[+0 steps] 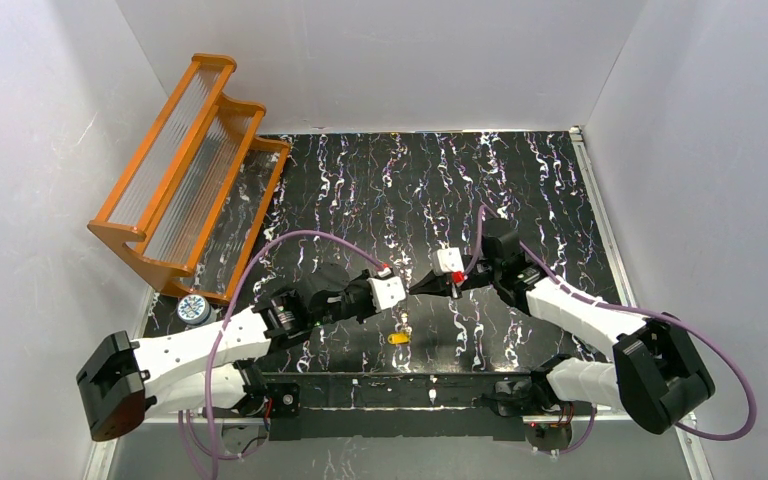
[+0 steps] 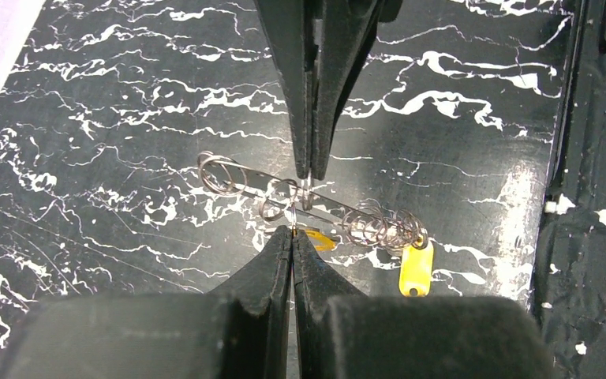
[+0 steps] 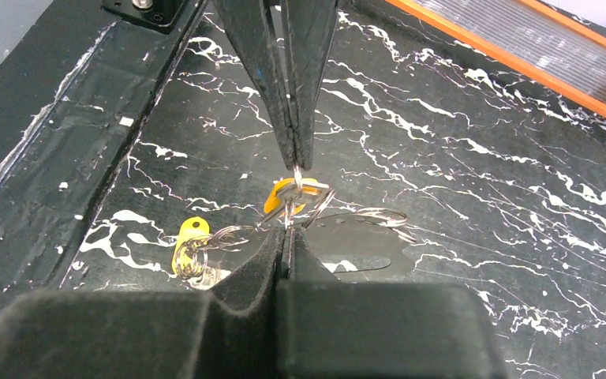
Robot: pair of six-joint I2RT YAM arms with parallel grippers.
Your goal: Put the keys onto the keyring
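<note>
Close together over the front middle of the table, my left gripper and right gripper are both shut. Beneath and around their tips lies a metal keyring piece, a dark grey flat plate (image 3: 363,238) with several thin wire rings (image 2: 379,227) clustered at its ends. A thin sliver of metal shows at each pair of fingertips; whether it is a ring wire cannot be made out. One yellow tag (image 2: 417,268) is by the rings at one end. Another yellow piece (image 3: 284,192) sits just behind the tips. From above, the arms hide most of the keyring.
At the back left stands an orange wooden rack (image 1: 200,150) with ribbed clear panels. A small round tin (image 1: 194,309) is near its front corner. The black marbled table is otherwise clear at the back and right.
</note>
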